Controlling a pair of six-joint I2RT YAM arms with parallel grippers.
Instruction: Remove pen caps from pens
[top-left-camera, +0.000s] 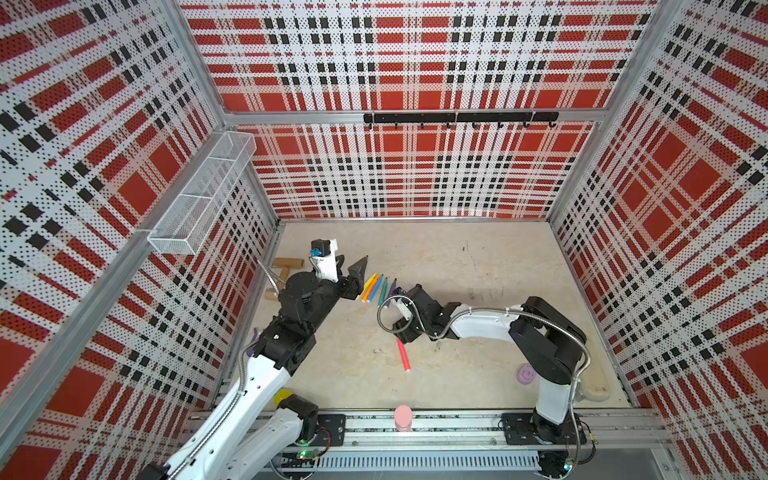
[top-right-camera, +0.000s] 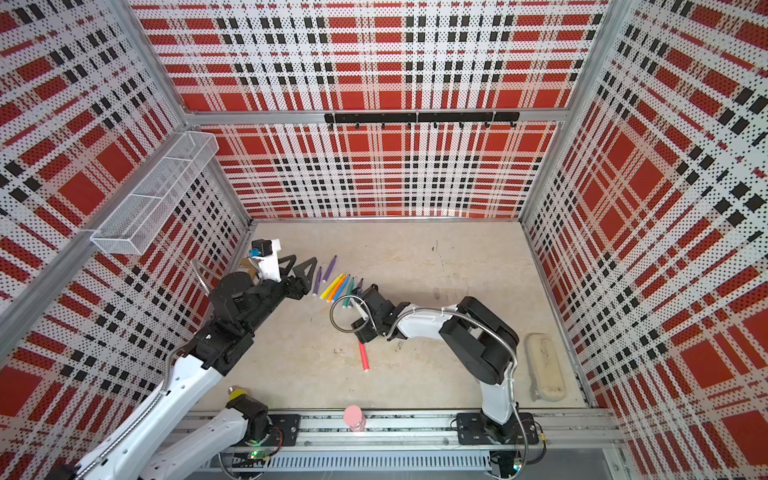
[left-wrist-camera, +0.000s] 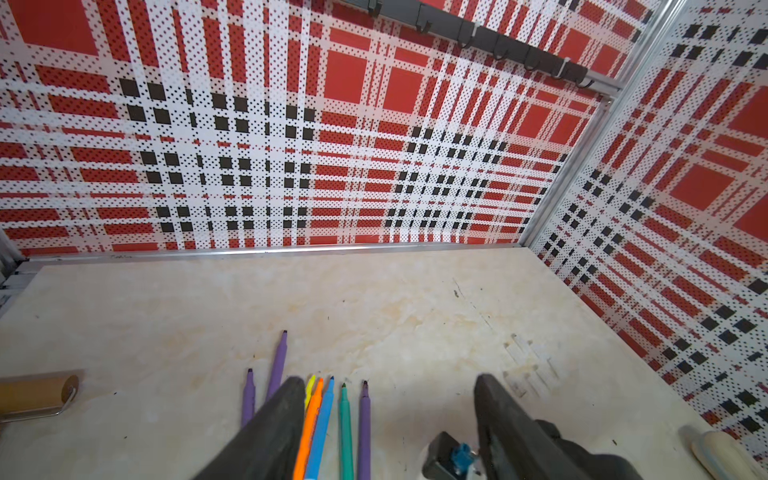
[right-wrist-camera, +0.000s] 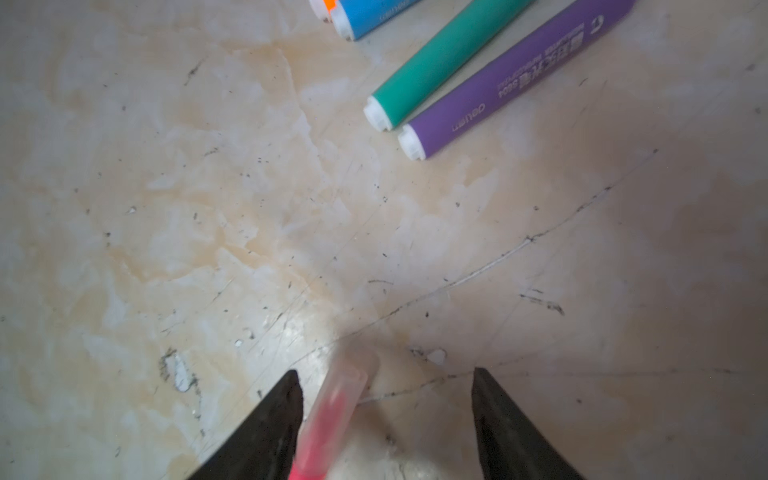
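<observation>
Several pens lie side by side on the table, among them an orange pen (left-wrist-camera: 309, 432), a blue pen (left-wrist-camera: 321, 432), a green pen (left-wrist-camera: 345, 428) and a purple pen (left-wrist-camera: 365, 432). Their narrow dark ends face the back wall. Two more purple pieces (left-wrist-camera: 277, 366) lie left of this row; whether they are capped pens is unclear. My left gripper (top-right-camera: 301, 266) is raised near the row's left side, open, its fingers apart with nothing held. Above the table, my right gripper stands open; a red pen (right-wrist-camera: 324, 428), blurred, shows near its left finger, apparently not gripped.
A beige oblong object (top-right-camera: 545, 366) lies at the table's right side and a brown block (top-left-camera: 288, 262) at the back left. On the front rail stands a pink cylinder (top-right-camera: 353, 417). The back and right of the table are mostly bare.
</observation>
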